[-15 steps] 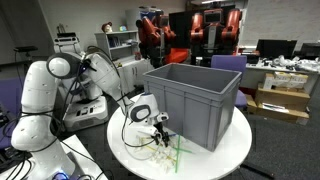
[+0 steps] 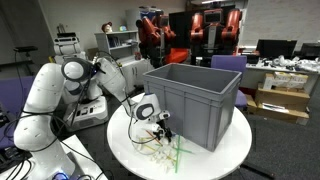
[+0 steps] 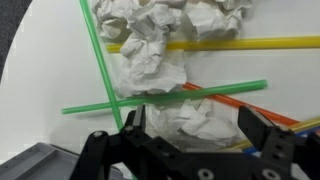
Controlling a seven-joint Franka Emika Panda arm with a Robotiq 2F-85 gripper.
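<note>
My gripper is open low over the white table, its dark fingers set wide apart at the bottom of the wrist view. In the gap between them shows a crumpled white tissue point(image 3: 195, 122), not gripped. A green straw point(image 3: 190, 96) runs crosswise just beyond it, and a red straw point(image 3: 245, 106) slants nearby. Another green straw point(image 3: 101, 60) stretches down the left side. Farther up lie a yellow straw point(image 3: 245, 44) and more crumpled paper point(image 3: 150, 65). From outside, the gripper point(image 2: 164, 133) is just above the scattered litter, in front of the grey bin.
A large grey bin point(image 2: 205, 112) stands on the round white table point(image 2: 225, 150), close behind the gripper; its inside floor is hidden. Bare table lies to the right and front. In the wrist view, a grey object point(image 3: 40, 163) fills the lower left corner.
Over the last second the arm has shifted only slightly near the litter. The bin and the scattered pieces look unmoved.
</note>
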